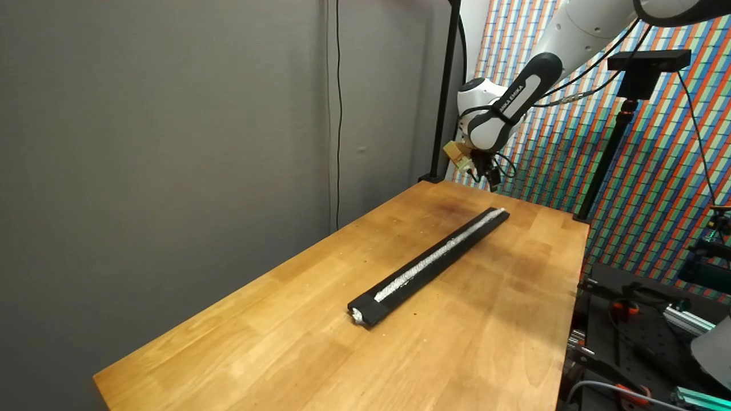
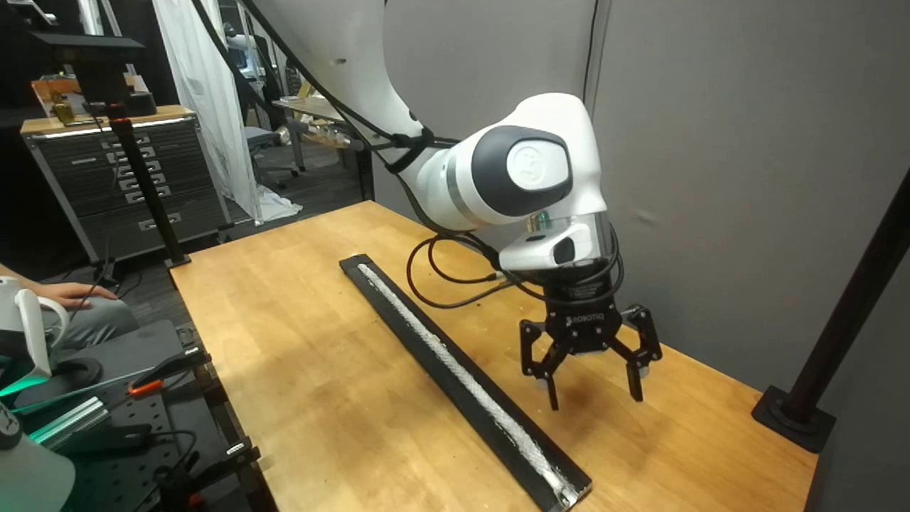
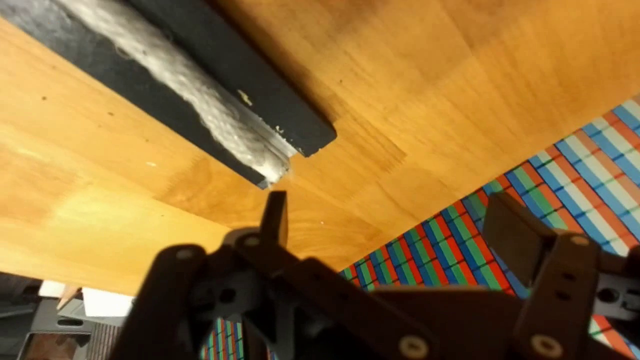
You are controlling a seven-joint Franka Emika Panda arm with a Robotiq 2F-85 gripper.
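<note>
A white rope [image 1: 436,254] lies along the groove of a long black channel [image 1: 416,281] on the wooden table. In the second exterior view the rope [image 2: 448,363] runs most of the length of the channel [image 2: 399,328]. The wrist view shows the frayed rope end [image 3: 273,165] flush with or just past the open end of the channel [image 3: 306,132]. My gripper [image 2: 596,401] hangs above the table, beside the channel's near end in that view, its fingers [image 2: 636,382] wide apart with nothing between them. The wrist view has the gripper clear of the rope.
A black camera post [image 2: 823,367] stands at the table's edge near my gripper, with a grey wall [image 2: 751,171] behind. Another post [image 1: 606,157] rises at the far corner. Most of the wooden table [image 1: 288,322] is bare.
</note>
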